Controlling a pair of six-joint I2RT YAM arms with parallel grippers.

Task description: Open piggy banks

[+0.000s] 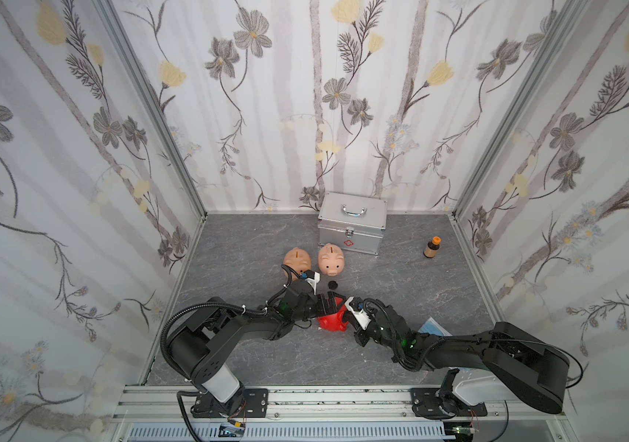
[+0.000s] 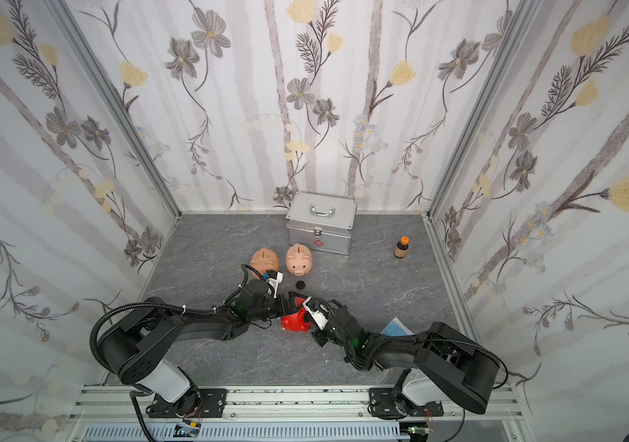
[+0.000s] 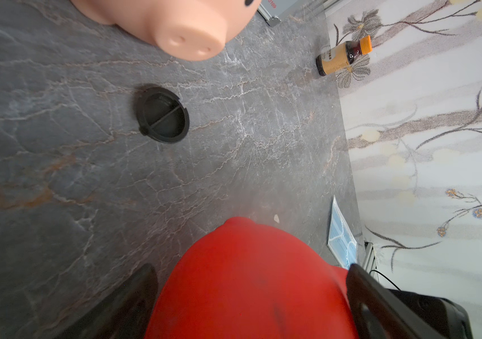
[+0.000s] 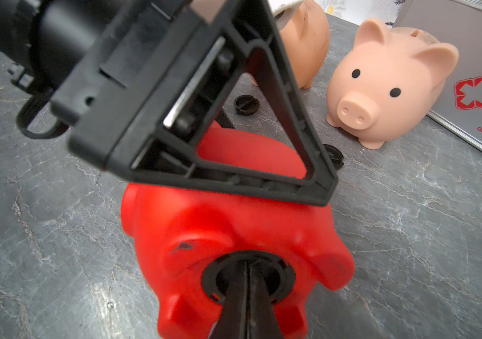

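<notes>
The red piggy bank lies tipped over, its underside with a black round fitting facing my right wrist camera. Spread open, the left gripper has a finger on either side of the red body. My right gripper is shut, its tips together at the dark centre of the fitting; how deep they reach is hard to tell. Two pink piggy banks stand upright behind: one faces the red one, the other is partly hidden by the left arm. Black round caps lie loose on the floor.
A silver case stands at the back, close to the pink banks. Farther right is a brown bottle with an orange cap. A blue-white card lies by the right arm. The back right floor is mostly clear.
</notes>
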